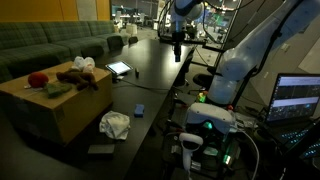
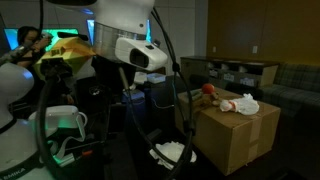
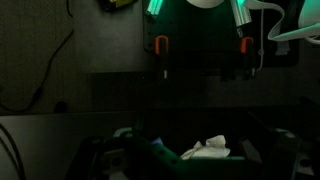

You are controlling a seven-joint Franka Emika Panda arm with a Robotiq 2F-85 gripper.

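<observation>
Raised over the far part of the black table, my gripper hangs from the white arm in the first exterior view. Along the bottom of the wrist view its dark fingers stand wide apart, so it looks open, with nothing seen gripped. A white cloth lies crumpled on the table, well away from the gripper. Near it is a small blue item, and a flat dark block lies closer to the front.
A cardboard box stands on the table, bearing a white-and-red item and a brown plush. A white tablet-like object lies farther back. The laptop is off to the right. Bare tabletop surrounds the small things.
</observation>
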